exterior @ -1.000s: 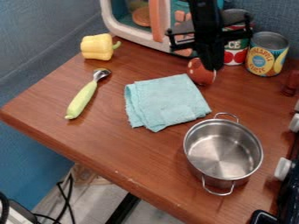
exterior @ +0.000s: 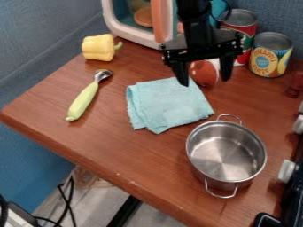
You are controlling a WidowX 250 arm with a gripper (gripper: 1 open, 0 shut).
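Note:
The black gripper [exterior: 204, 71] hangs at the back middle, its two fingers apart and low around a red, tomato-like object [exterior: 204, 76] on the table, beside a light blue folded cloth [exterior: 166, 105]. Whether the fingers touch the red object is unclear. A steel pot [exterior: 225, 156] stands at the front right. A yellow pepper [exterior: 98, 47] and a metal utensil with a light green handle [exterior: 83, 99] lie on the left.
Cans [exterior: 270, 56] and a small red bottle [exterior: 296, 85] stand at the back right, a toy microwave [exterior: 133, 18] at the back. The wooden table [exterior: 95, 142] is clear at the front left. Black appliance parts line the right edge.
The gripper has moved down and a little left over the red object, covering less of it. The other things have not moved.

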